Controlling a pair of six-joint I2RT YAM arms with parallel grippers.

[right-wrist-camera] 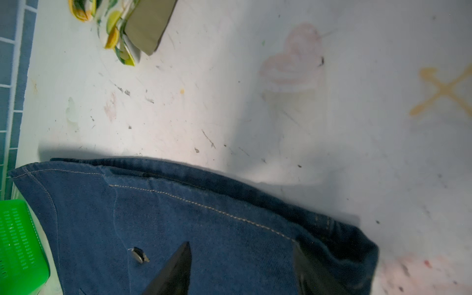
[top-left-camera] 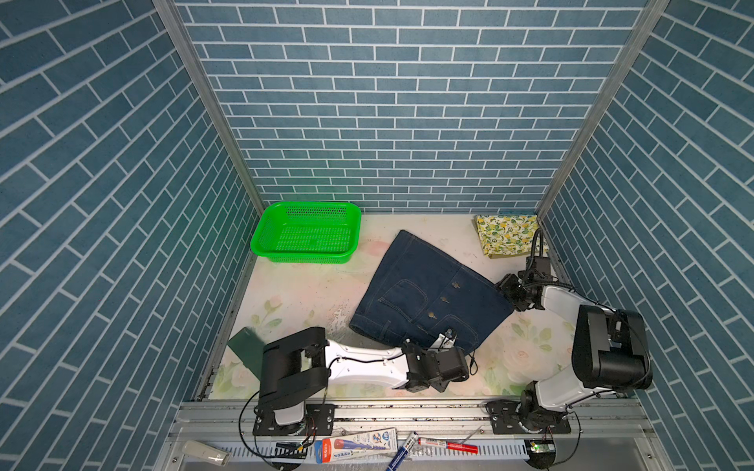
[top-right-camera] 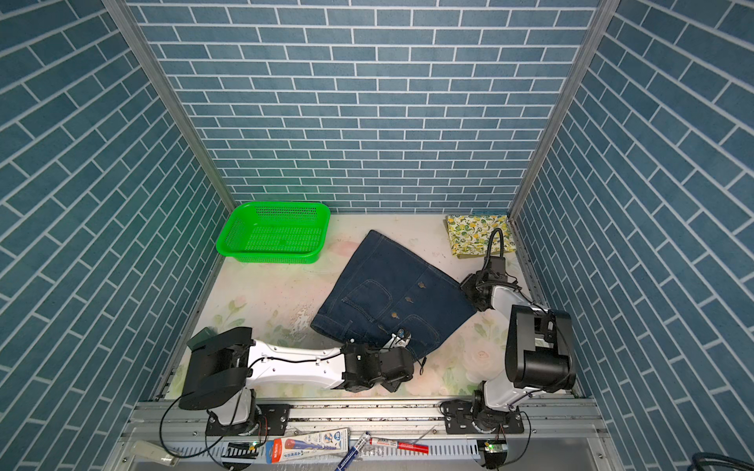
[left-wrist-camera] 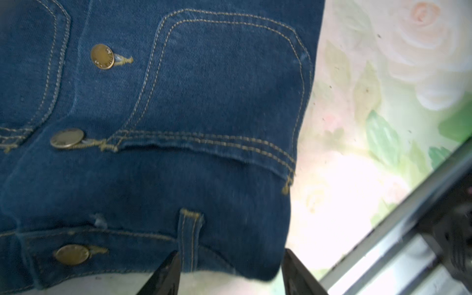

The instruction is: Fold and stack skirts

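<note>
A dark blue denim skirt point(top-left-camera: 428, 294) with brass buttons lies spread slantwise across the middle of the table, its front up. In the left wrist view its waistband point(left-wrist-camera: 132, 248) and a pocket show close by. My left gripper stands open at the waistband's corner, its two fingertips apart on either side of the skirt's edge. At the right end, my open right gripper is over the hem corner, with denim showing between its fingers but not clasped. A folded lemon-patterned cloth point(top-left-camera: 510, 235) lies at the back right.
A green basket point(top-left-camera: 306, 255) stands empty at the back left. A dark green flat item point(top-left-camera: 247, 349) lies at the left front edge. Tabletop between basket and skirt is free. Pens and a packet lie beyond the front rail point(top-left-camera: 471, 404).
</note>
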